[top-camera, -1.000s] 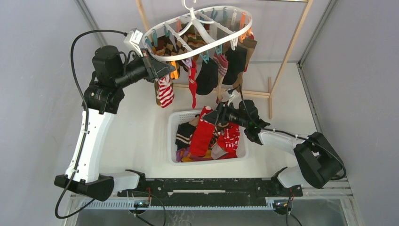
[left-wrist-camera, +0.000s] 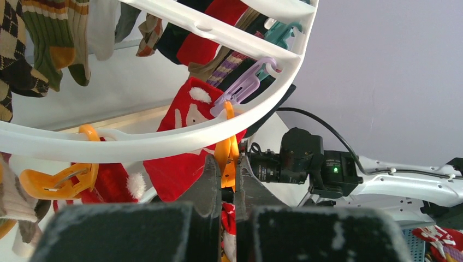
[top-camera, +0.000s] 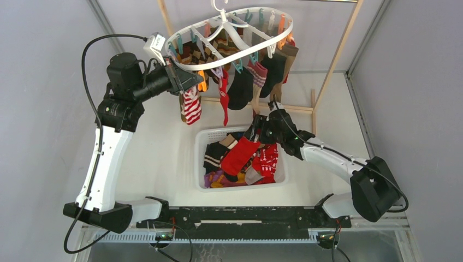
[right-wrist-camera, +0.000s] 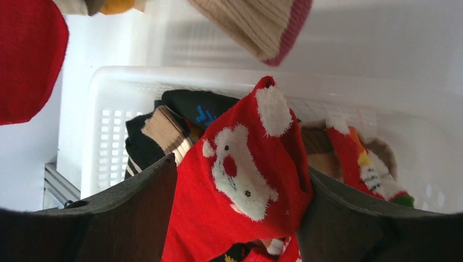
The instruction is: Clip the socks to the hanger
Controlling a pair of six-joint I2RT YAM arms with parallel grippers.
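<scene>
The white hanger [top-camera: 240,54] hangs overhead with socks on coloured clips, including a red Santa sock [left-wrist-camera: 176,166]. My left gripper is shut on an orange clip [left-wrist-camera: 224,155] at the hanger's ring, at upper left in the top view. My right gripper is down at the white basket [top-camera: 200,158], its fingers either side of a red sock with a white bear [right-wrist-camera: 240,180]; in the top view it is at the basket's back right. Whether it grips the sock is hard to tell.
The basket holds several jumbled socks. The wooden stand [top-camera: 341,41] rises behind, at the right. Hanging socks are just above the right gripper. The white table [top-camera: 153,169] is clear left of the basket.
The right arm has shifted slightly right and up over the last second, and the red sock under its gripper has changed shape. The left arm has not visibly moved.
</scene>
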